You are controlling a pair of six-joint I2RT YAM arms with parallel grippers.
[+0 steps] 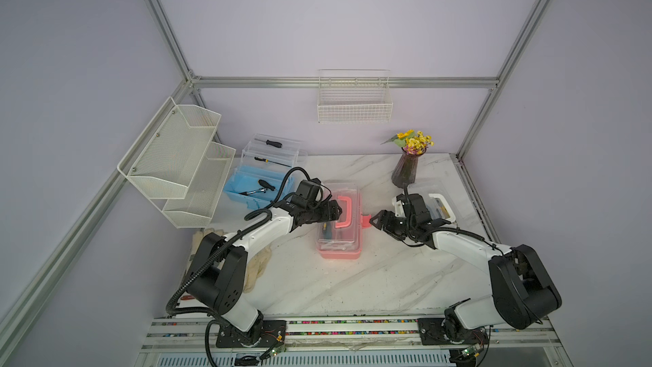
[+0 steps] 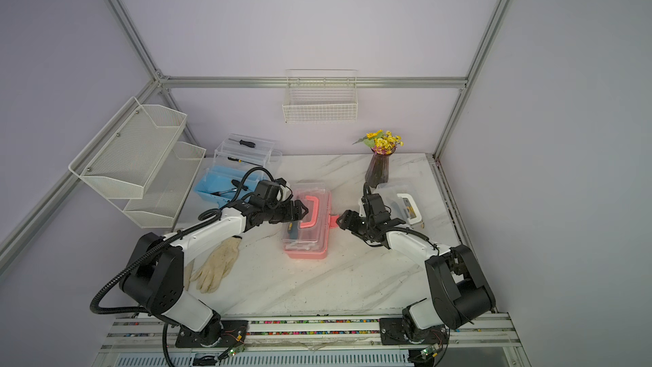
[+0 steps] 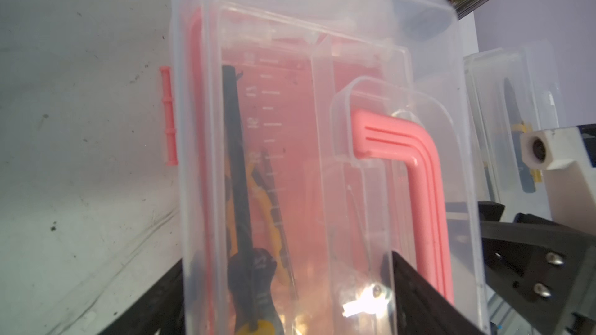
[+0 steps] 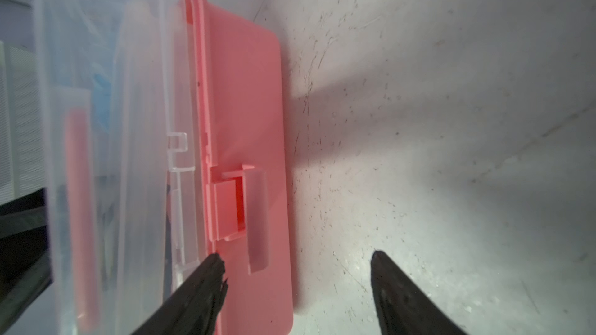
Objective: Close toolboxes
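Note:
In the middle of the table lies the pink toolbox, its clear lid down over the tools. A pink latch sticks out from its right side; in the right wrist view the same latch is tilted away from the wall. My left gripper is over the lid beside the pink handle, fingers apart. Just right of the latch, my right gripper stands open with bare tabletop and the box's edge seen between its fingers. Behind my left arm, the blue toolbox has its clear lid thrown back.
A clear toolbox with a white handle stands behind my right arm, partly hidden. The flower vase is close behind it. Work gloves lie at the left. Free tabletop extends in front of the pink box.

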